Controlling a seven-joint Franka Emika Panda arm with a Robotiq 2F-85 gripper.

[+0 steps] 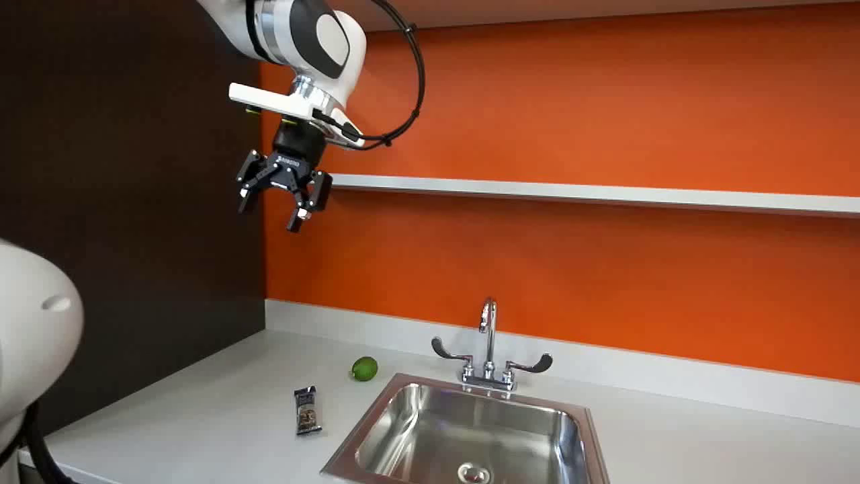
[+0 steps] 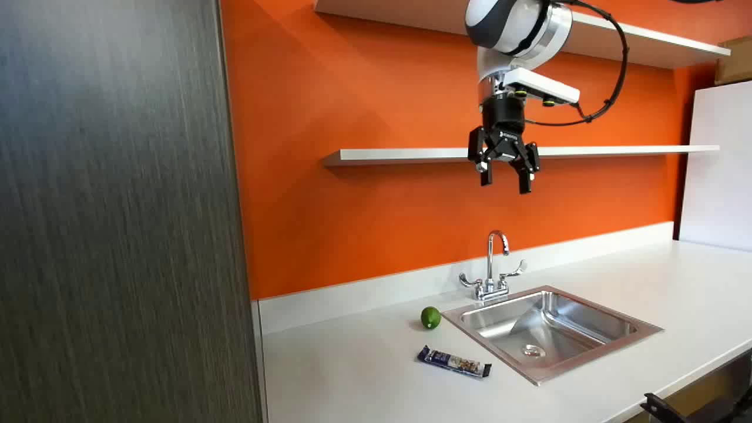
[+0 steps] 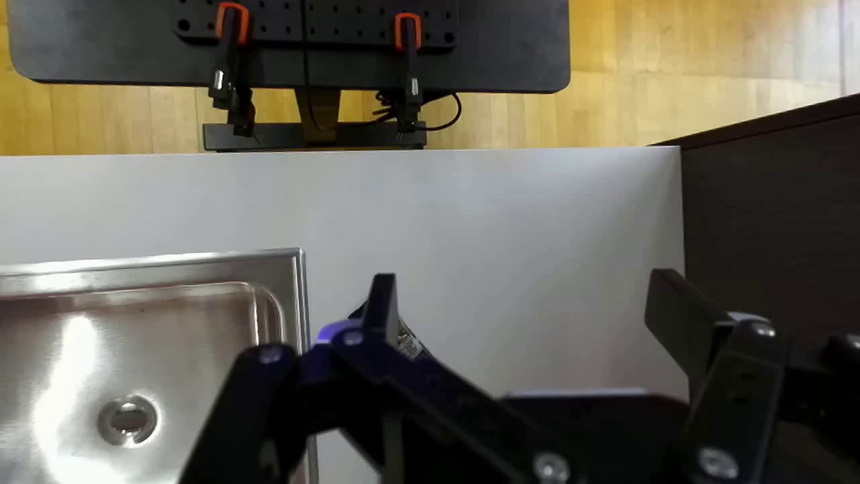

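My gripper (image 1: pixel 268 216) hangs high above the counter, its fingers wide open and nothing between them. In exterior view 2 the gripper (image 2: pixel 505 187) is up at the level of the shelf. A green lime (image 1: pixel 364 368) lies on the counter near the sink's back left corner. Closer to the front, a dark wrapped snack bar (image 1: pixel 306 411) rests flat beside the sink. Both the lime (image 2: pixel 430 317) and the bar (image 2: pixel 454 362) are well below the gripper. From the wrist, only part of the bar (image 3: pixel 409 342) shows behind one finger; the lime is hidden there.
A steel sink (image 2: pixel 599 350), empty, is set into the counter, with a faucet (image 1: pixel 489 343) behind it. A white shelf (image 1: pixel 564 189) runs along the orange wall. A dark panel (image 2: pixel 120 211) bounds the left side. The counter (image 3: pixel 516 226) between panel and sink holds the lime and the snack bar.
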